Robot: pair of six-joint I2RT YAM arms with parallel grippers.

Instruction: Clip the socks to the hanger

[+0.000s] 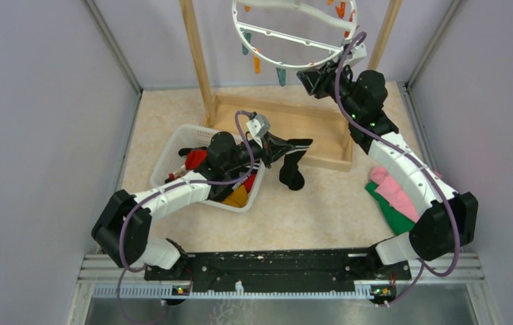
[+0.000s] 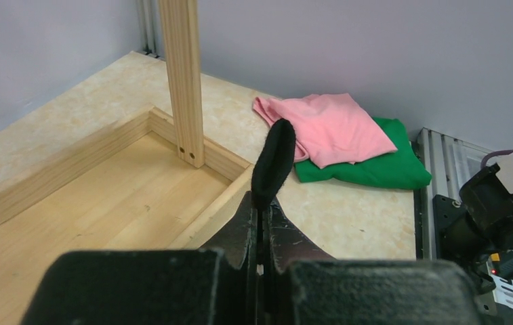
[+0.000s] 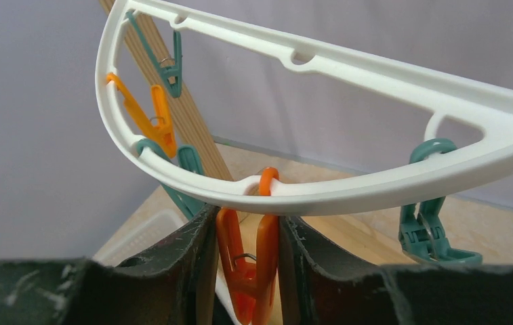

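Note:
A black sock (image 1: 293,169) dangles from my left gripper (image 1: 290,145), which is shut on it near the middle of the workspace. In the left wrist view, the sock's end (image 2: 274,161) sticks up beyond the fingertips. Up at the white hanger (image 3: 348,194), my right gripper is shut on an orange clip (image 3: 265,250) at the ring's near edge. Whether that clip's mouth is spread cannot be told. Teal clips (image 3: 428,223) and another orange clip (image 3: 162,122) hang along the same ring, with no sock in them.
A white basket (image 1: 165,159) of socks stands under the left arm. The hanger's wooden base (image 1: 253,112) lies behind, with upright posts (image 1: 199,57). Pink cloth (image 1: 394,191) and green cloth (image 1: 387,211) lie at the right.

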